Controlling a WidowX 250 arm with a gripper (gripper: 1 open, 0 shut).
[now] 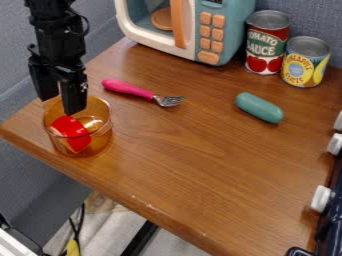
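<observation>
My black gripper hangs at the left over the back rim of an amber clear pot, fingers pointing down; whether it is open or shut is hard to make out. A red object lies inside the pot. To the right, a fork with a pink handle lies on the wooden table, and a teal cylinder lies further right.
A toy microwave, a tomato can and a yellow-labelled can stand along the back. A dark appliance with white knobs is at the right edge. The table's middle and front are clear.
</observation>
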